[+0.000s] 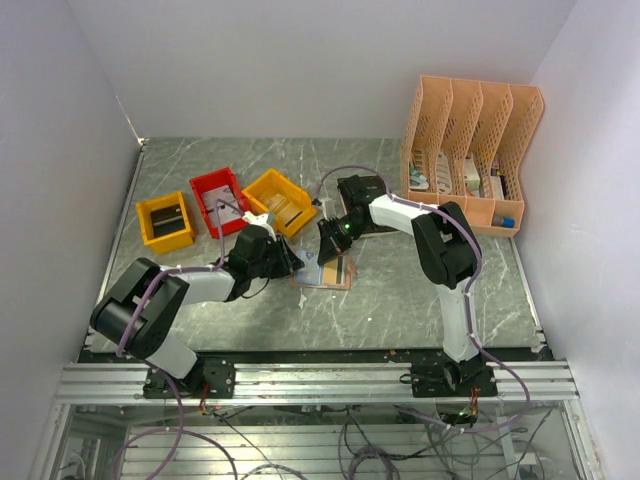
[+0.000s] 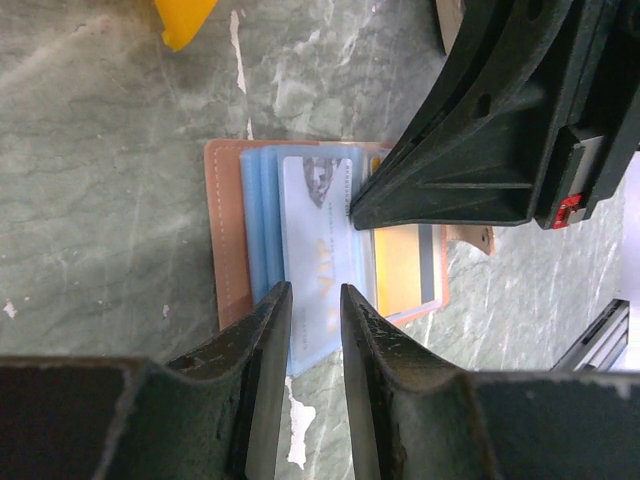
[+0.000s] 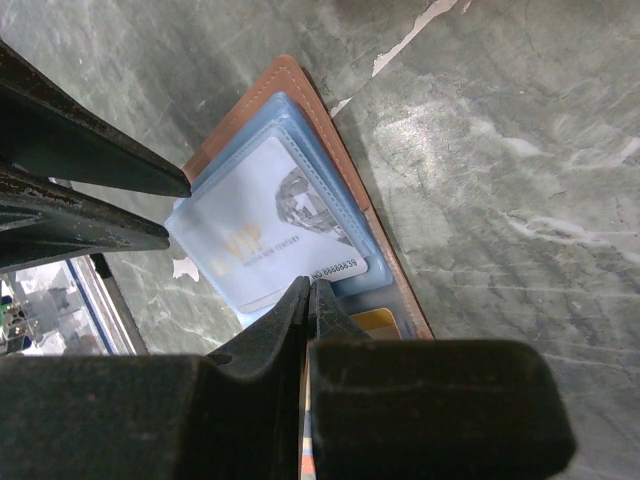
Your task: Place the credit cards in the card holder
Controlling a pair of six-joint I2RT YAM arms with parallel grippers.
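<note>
The card holder (image 2: 229,230) lies open on the table, brown with clear blue sleeves. In the left wrist view a white card (image 2: 318,260) sits in the left sleeve, and a yellow card (image 2: 398,270) shows on the right side. The right wrist view shows the white card (image 3: 279,230) with gold lettering. My left gripper is part open at the holder's left side, fingertips at the white card, with nothing seen held. My right gripper is shut over the holder, nothing visible between its fingertips, close by the white card's edge.
Yellow boxes (image 1: 166,223) and a red box (image 1: 218,184) stand at the back left. A peach organizer (image 1: 470,110) is at the back right, with a dark box (image 1: 362,190) behind my right gripper. The front table is clear.
</note>
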